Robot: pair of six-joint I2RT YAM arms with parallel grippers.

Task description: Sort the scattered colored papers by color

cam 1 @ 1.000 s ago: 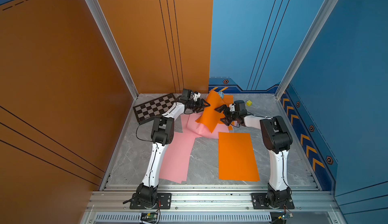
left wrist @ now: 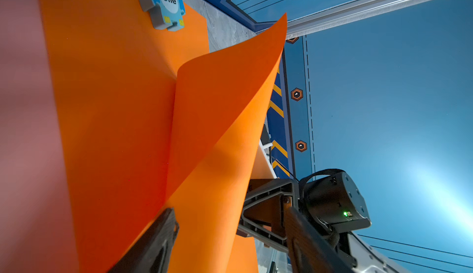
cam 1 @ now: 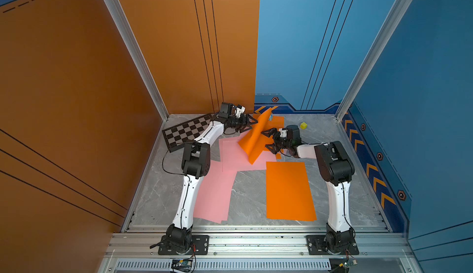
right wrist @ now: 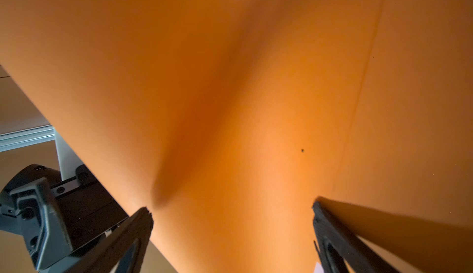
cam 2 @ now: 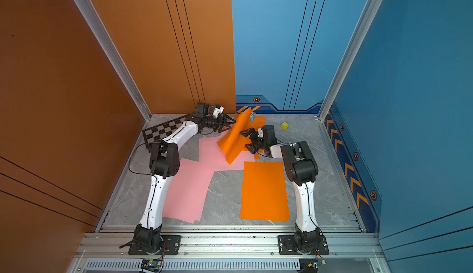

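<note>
A curled orange sheet point(cam 1: 253, 137) stands raised at the back centre, over pink paper point(cam 1: 231, 159) and more orange paper point(cam 2: 256, 122). My left gripper point(cam 1: 251, 123) is part open beside the curl's left side; in the left wrist view the sheet rises between and ahead of its blurred fingers. My right gripper point(cam 1: 268, 140) stands open at the curl's right, with orange paper filling its wrist view. A flat orange sheet point(cam 1: 288, 191) lies at the front right, and pink sheets point(cam 1: 211, 199) lie at the front left.
A checkered board point(cam 1: 182, 132) lies at the back left. A yellow cube point(cam 1: 303, 125) sits at the back right. A blue toy marked "One" point(left wrist: 167, 7) rests on orange paper at the back. Bare table point(cam 1: 251, 199) shows between the front sheets.
The orange curl has changed shape, now standing taller with its tip toward the back right. The pink paper under it lies flatter than a second ago. My left gripper has moved slightly toward the back.
</note>
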